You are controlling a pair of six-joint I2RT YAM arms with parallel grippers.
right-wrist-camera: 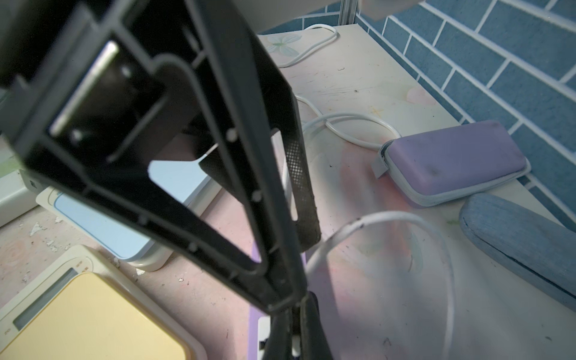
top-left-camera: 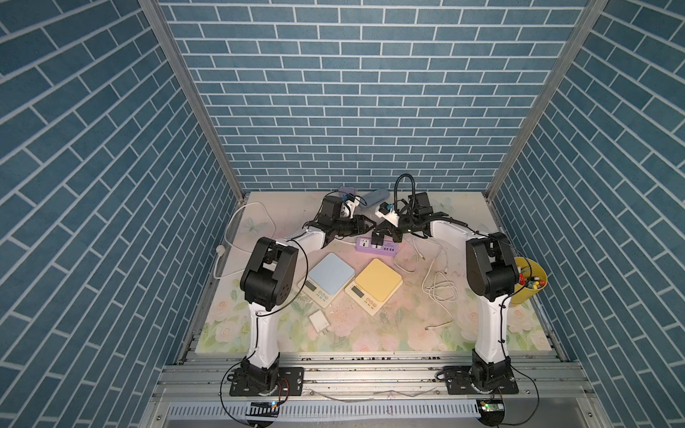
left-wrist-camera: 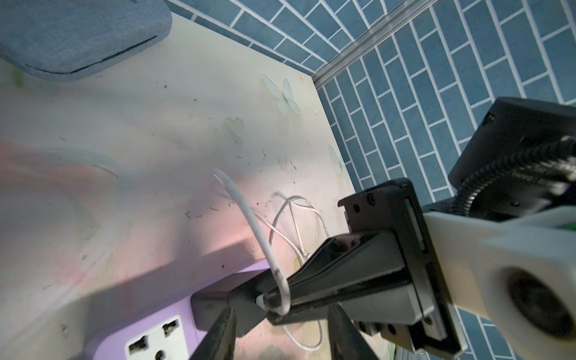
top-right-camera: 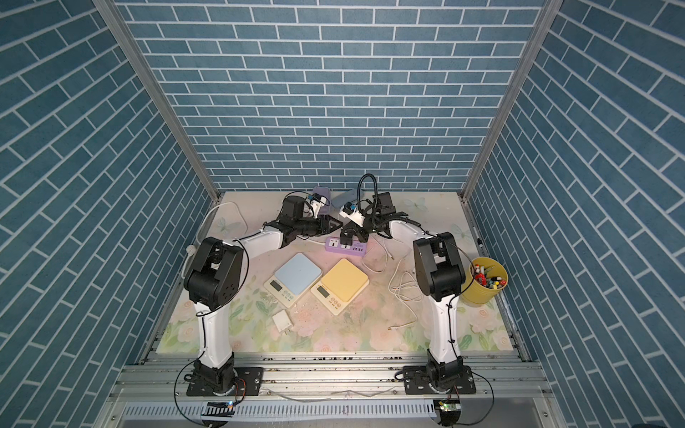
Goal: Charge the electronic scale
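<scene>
A black adapter [left-wrist-camera: 225, 300] sits on the purple power strip [top-left-camera: 369, 250]. A white cable [left-wrist-camera: 255, 231] bends down to the adapter, its connector end against the adapter's side; how deep it sits cannot be told. My right gripper is shut at the adapter, with a white bit of cable showing between its fingertips. Facing the adapter from the left, my left gripper is part open with the white cable between its fingers. In front of the strip lie a blue-topped scale [top-left-camera: 330, 272] and a yellow-topped scale [top-left-camera: 378, 281].
A white charger [top-left-camera: 319, 321] lies near the front. Loose white cables [top-left-camera: 440, 285] lie to the right. At the back are a purple case [right-wrist-camera: 456, 159] and a blue case [right-wrist-camera: 522, 240]. A yellow bucket [top-left-camera: 528, 292] stands at the right edge.
</scene>
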